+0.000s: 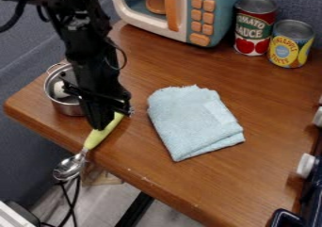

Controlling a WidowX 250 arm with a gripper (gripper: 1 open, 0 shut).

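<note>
My black gripper (104,110) hangs low over the left edge of the wooden table, in front of a small steel pot (58,93) that it partly hides. Just below it lies a spoon with a yellow-green handle (104,133), its metal head (70,168) jutting past the table's front edge. The fingertips are at or just above the handle's upper end; whether they are open or shut, or touch it, I cannot tell.
A folded pale cloth (191,122) lies mid-table. A toy microwave (170,9), a tomato can (253,26) and a yellow can (292,44) stand at the back. A dark object (307,184) lines the right edge. Bare wood (239,89) surrounds the cloth.
</note>
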